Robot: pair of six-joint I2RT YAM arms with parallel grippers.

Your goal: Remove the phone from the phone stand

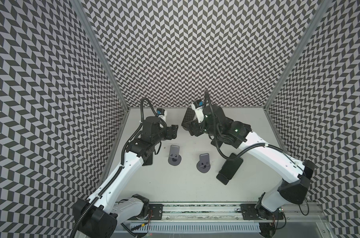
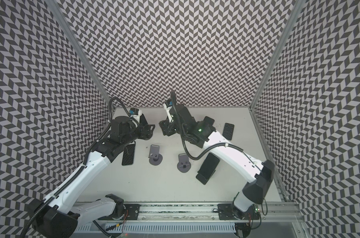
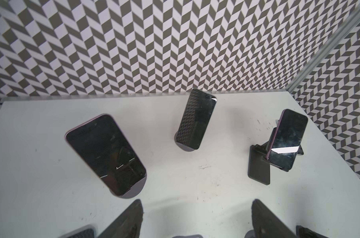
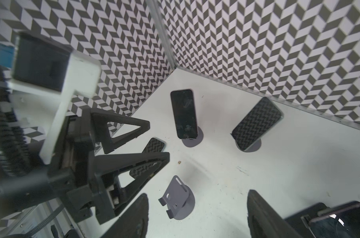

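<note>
My left gripper [image 1: 172,132] hovers over the back left, partly hiding a phone on a stand; whether it is open or shut is unclear. In the left wrist view, phones stand on stands at left [image 3: 105,152], back centre [image 3: 195,117] and right [image 3: 287,138]. My right gripper [image 1: 193,127] is over the back centre; its fingers show at the bottom of the right wrist view, apart, with nothing held between them. Two grey stands [image 1: 173,152] [image 1: 203,160] at front centre are empty.
A phone on a stand [image 2: 207,168] lies at front right. Loose phones lie at left [image 2: 128,154] and back right [image 2: 228,130]. The near middle of the table is otherwise clear.
</note>
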